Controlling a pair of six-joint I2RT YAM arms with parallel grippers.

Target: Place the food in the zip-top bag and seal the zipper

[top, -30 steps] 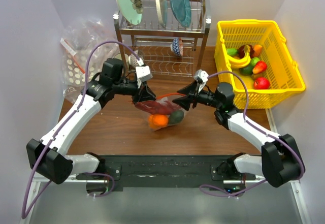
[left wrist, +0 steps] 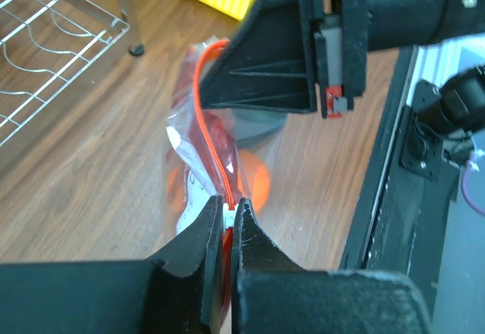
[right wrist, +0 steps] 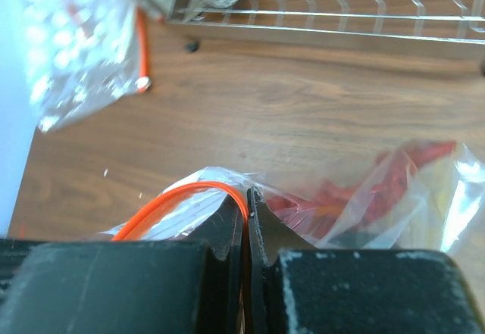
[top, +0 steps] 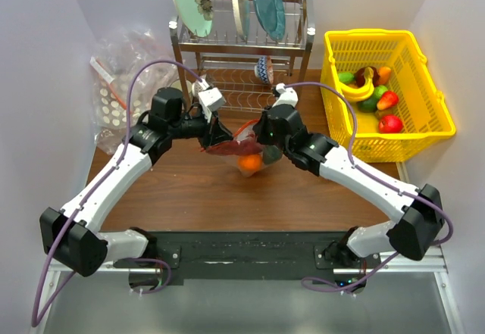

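The clear zip top bag [top: 236, 148] hangs over the middle of the table between my two grippers, with food inside: something dark red along its top, an orange item [top: 250, 162] and a green one [top: 273, 154] lower down. My left gripper is shut on the white slider [left wrist: 230, 216] of the orange-red zipper [left wrist: 210, 133]. At the bag's other end my right gripper is shut on the zipper strip [right wrist: 188, 190], which arches leftward from its fingertips. From above, the right gripper's body hides part of the bag.
A yellow basket [top: 424, 138] with fruit stands at the right. Behind the bag rises a metal dish rack [top: 242, 48] holding plates and cups. Another clear bag [top: 121, 61] leans at the left wall. The front of the table [top: 189, 205] is clear.
My right gripper has moved left and turned, bringing the zipper's right end toward my left gripper. The strip now bows, and the orange item has shifted right and up.
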